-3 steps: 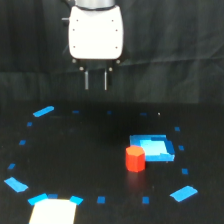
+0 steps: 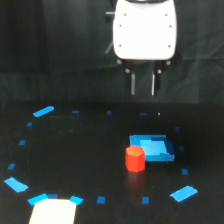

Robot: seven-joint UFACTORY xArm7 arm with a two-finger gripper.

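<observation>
The white gripper [image 2: 143, 81] hangs high in the upper middle, its two thin fingers apart with nothing visible between them. Below it a shallow blue tray [image 2: 164, 153] with a lighter blue inside sits on the black table. A red hexagonal block [image 2: 135, 159] stands at the tray's near-left corner, overlapping it in the view.
A pale cream square object [image 2: 52, 212] lies at the front left, partly cut off by the frame. Blue tape strips [image 2: 43, 112] and small squares mark the black table [image 2: 85, 160]. The middle and left of the table are otherwise clear.
The gripper has moved right, from the upper left of the middle to above the tray and red block. The objects on the table have not moved.
</observation>
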